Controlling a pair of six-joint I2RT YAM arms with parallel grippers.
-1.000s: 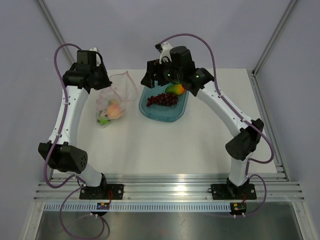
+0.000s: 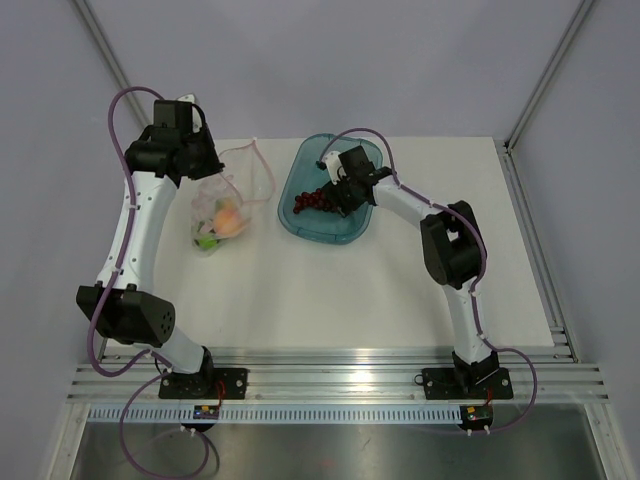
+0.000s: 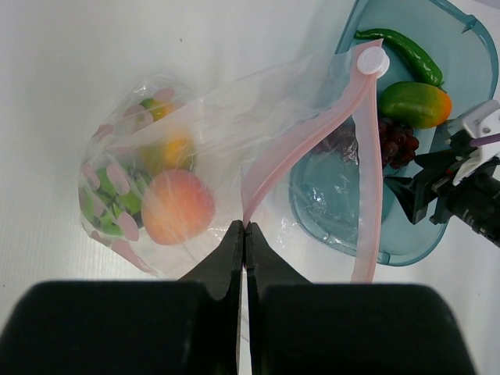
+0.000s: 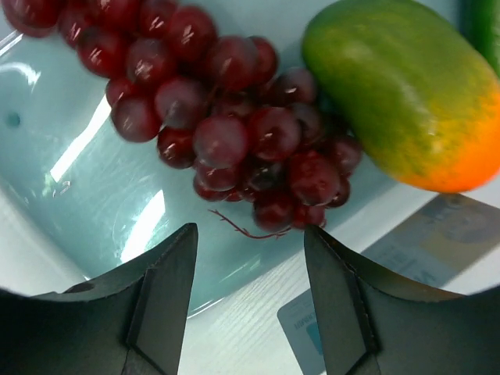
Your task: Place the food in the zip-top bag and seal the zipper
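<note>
My left gripper is shut on the pink zipper edge of the clear zip top bag (image 3: pixel 258 117), whose mouth gapes toward the tray. Inside the bag lie a peach (image 3: pixel 178 207) and green and yellow food. Dark red grapes (image 2: pixel 312 200) rest in the blue tray (image 2: pixel 325 228). In the right wrist view, the fingers of my right gripper stand apart with the grape bunch (image 4: pixel 269 141) just beyond their tips; nothing is held. A green-orange mango-like fruit (image 4: pixel 406 94) lies beside the grapes, and a long green pepper (image 3: pixel 402 51) is behind it.
The tray's rim (image 3: pixel 422 258) curves close around my right gripper. White tabletop (image 2: pixel 330 295) is clear in front of the tray and to its right. A zipper slider (image 3: pixel 373 61) sits at the bag's far corner.
My right gripper has come down from above the tray's left side and drawn back over the grapes, now near the tray's right side. The left arm and bag have stayed put.
</note>
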